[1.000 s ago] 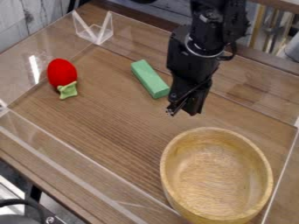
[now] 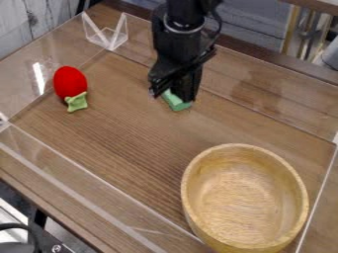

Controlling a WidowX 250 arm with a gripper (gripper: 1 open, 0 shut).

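Observation:
My black gripper (image 2: 175,86) hangs over the upper middle of the table, its fingertips at a small green block (image 2: 177,100), which is partly hidden by them. Whether the fingers touch or hold the block I cannot tell from this view. To the left lies a red object (image 2: 70,81) with a small green piece (image 2: 77,101) below it. A large empty tan bowl (image 2: 244,198) rests at the lower right.
A clear plastic piece (image 2: 106,33) stands at the back left. The wooden table (image 2: 119,168) is clear in the lower left and middle, and at the right behind the bowl.
The gripper has moved left and slightly back from the table's right-middle to over the green block, which it now partly covers.

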